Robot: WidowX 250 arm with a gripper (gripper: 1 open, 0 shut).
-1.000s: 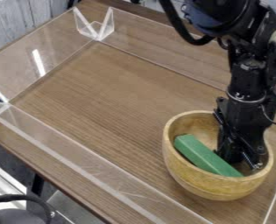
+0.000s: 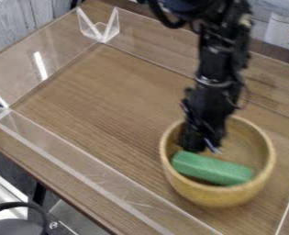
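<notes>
A wooden bowl (image 2: 257,161) sits at the lower right of the table, holding a green block (image 2: 214,170) that lies in its front part. The black arm comes down from the top, and its gripper (image 2: 198,138) reaches into the back left of the bowl, just above the block. The gripper is dark and blurred; it appears shut, and nothing shows between its fingers.
The wooden table (image 2: 85,110) is clear on the left and middle. A clear plastic piece (image 2: 100,27) stands at the back left. Black cables lie at the lower left edge.
The arm and gripper have moved left, from the bowl's right side to its back left. The green block has shifted and turned more crosswise in the bowl.
</notes>
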